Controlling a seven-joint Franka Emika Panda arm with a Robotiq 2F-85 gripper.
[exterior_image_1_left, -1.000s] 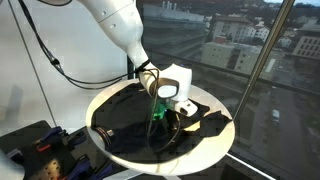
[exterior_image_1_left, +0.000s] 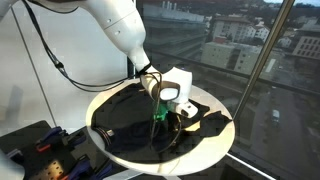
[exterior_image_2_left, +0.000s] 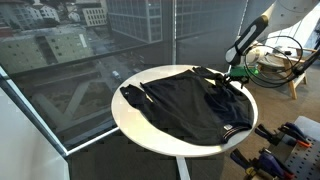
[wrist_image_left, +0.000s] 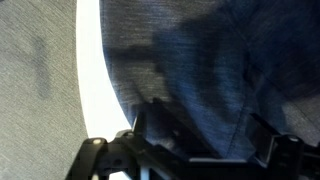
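Dark cloth, perhaps a pair of jeans (exterior_image_2_left: 195, 105), lies spread over the round white table (exterior_image_2_left: 130, 72). In the wrist view the blue-black fabric (wrist_image_left: 190, 70) fills most of the picture, with faint seams and a slight crease. My gripper is open above it, the two black fingertips far apart and mostly cloth visible beyond them. From exterior view 1 the white arm (exterior_image_1_left: 176, 85) reaches down over the fabric; the fingers there are hard to make out against the dark cloth.
The table's white rim (wrist_image_left: 95, 70) curves close to the gripper's left side, with grey floor (wrist_image_left: 35, 90) beyond. Cables loop beside the arm. Large windows (exterior_image_1_left: 270, 80) stand behind the table, and bare white tabletop (exterior_image_1_left: 210, 155) shows near its edge.
The arm's wrist has shifted very slightly in exterior view 1. The cloth looks the same.
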